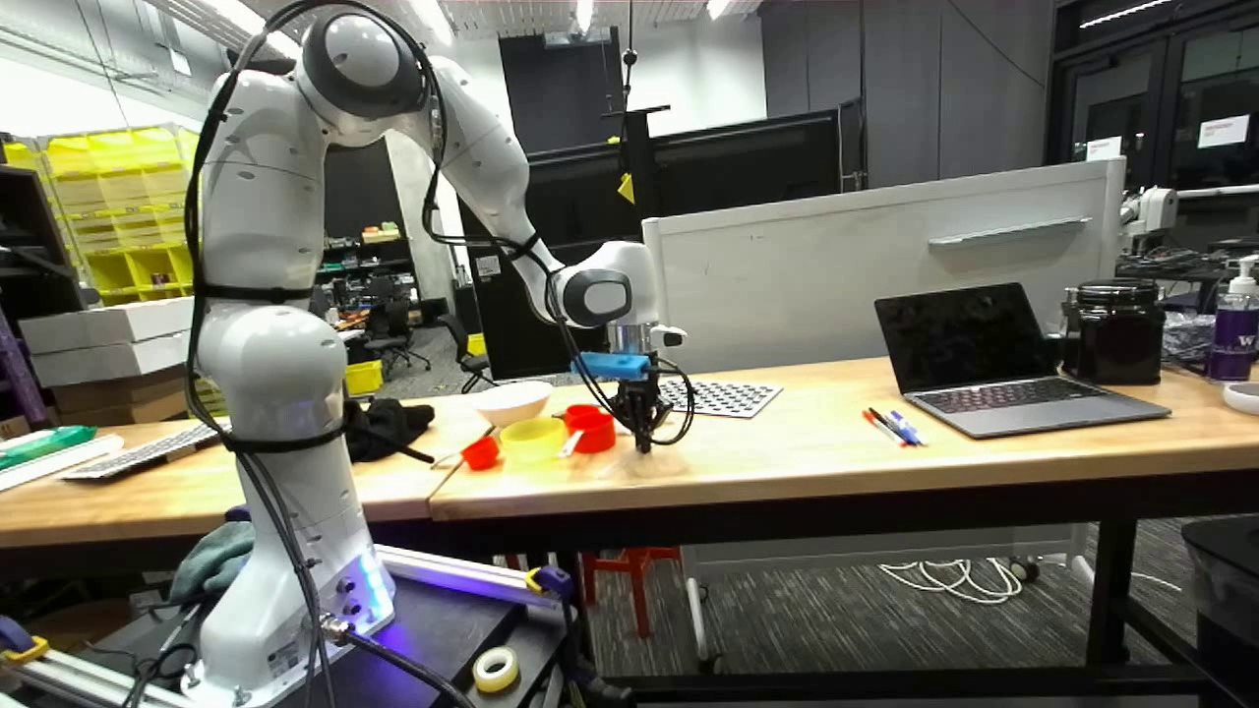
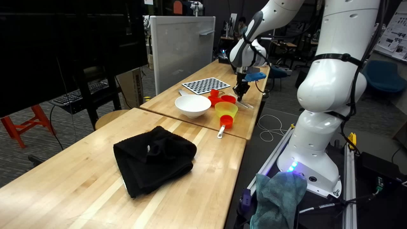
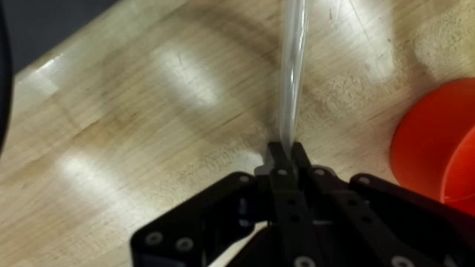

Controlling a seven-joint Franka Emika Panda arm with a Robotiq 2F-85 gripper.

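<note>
In the wrist view, my gripper is closed with its fingertips pinching a thin clear rod [image 3: 293, 71], which runs away from the fingers toward the top of the picture. What the rod's hidden end looks like cannot be seen. Low over the wooden table, the gripper [image 1: 643, 446] stands close to the table's near edge in exterior view 1. A red cup [image 3: 429, 138] sits beside the fingers on the right of the wrist view, apart from them. From exterior view 2, the gripper [image 2: 239, 97] appears just past the red cups.
Near the gripper are a yellow cup [image 1: 533, 439], a small red measuring cup [image 1: 480, 453] and a white bowl [image 2: 192, 105]. A checkered board [image 2: 206, 85] lies behind. Pens [image 1: 893, 427] and a laptop [image 1: 1039, 401] are farther right, with bare table between.
</note>
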